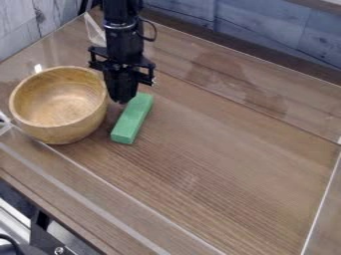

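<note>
A green block lies flat on the wooden table, just right of a beige bowl. The black gripper hangs low at the upper end of the block, beside the bowl's right rim. It looks shut, with the bowl's right rim between its fingers, though their tips are small and dark in this view.
The wooden table is clear to the right and front of the block. The table's edge runs along the left, with a dark object in the lower left corner.
</note>
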